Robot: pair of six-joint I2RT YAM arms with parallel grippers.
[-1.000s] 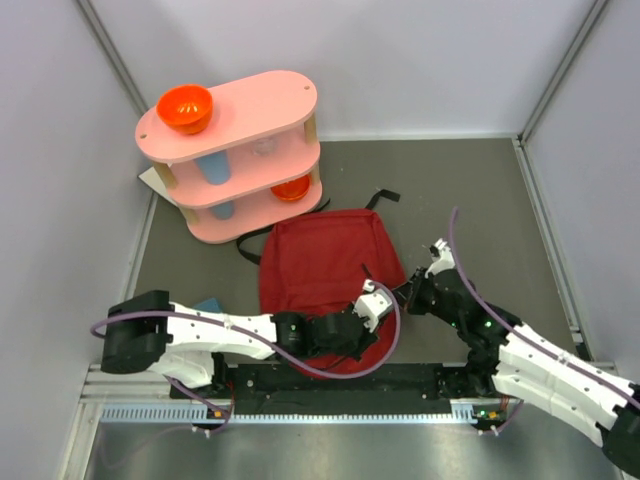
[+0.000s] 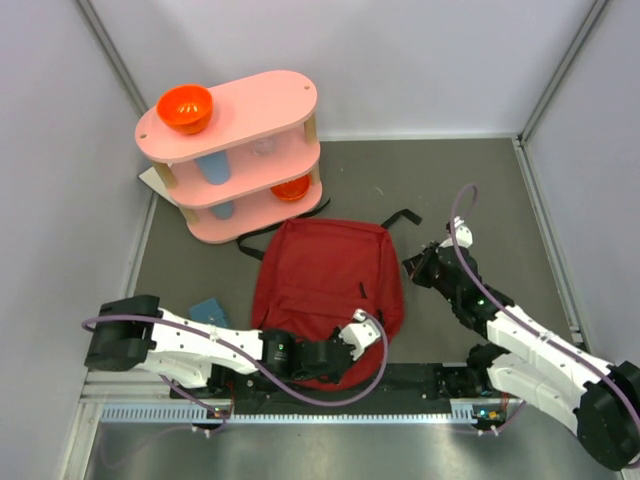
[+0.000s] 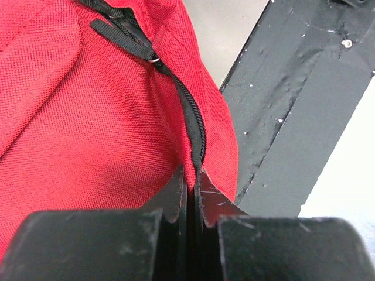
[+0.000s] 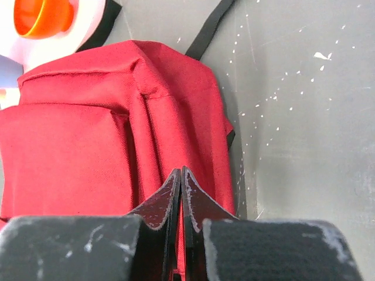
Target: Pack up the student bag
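The red bag [image 2: 325, 262] lies flat on the table with its straps toward the back. In the left wrist view, a black zipper [image 3: 188, 108] runs down the bag's red fabric [image 3: 117, 129] into my left gripper, which is shut on the bag's edge beside that zipper. From above, the left arm covers the bag's front part. My right gripper [image 2: 408, 268] is to the right of the bag, apart from it. Its fingertips meet in the right wrist view, so the right gripper is shut, with nothing visible between.
A pink shelf [image 2: 255, 105] with orange bowls [image 2: 185, 108] and blue cups [image 2: 213, 167] stands behind the bag at the left. A blue flat item [image 2: 209, 312] lies left of the bag. Bare table [image 2: 480, 180] stretches at the back right.
My right gripper has drawn away from the bag's right edge, out to the right and back. The left gripper has moved slightly toward the front, and the bag has shifted and spread a little.
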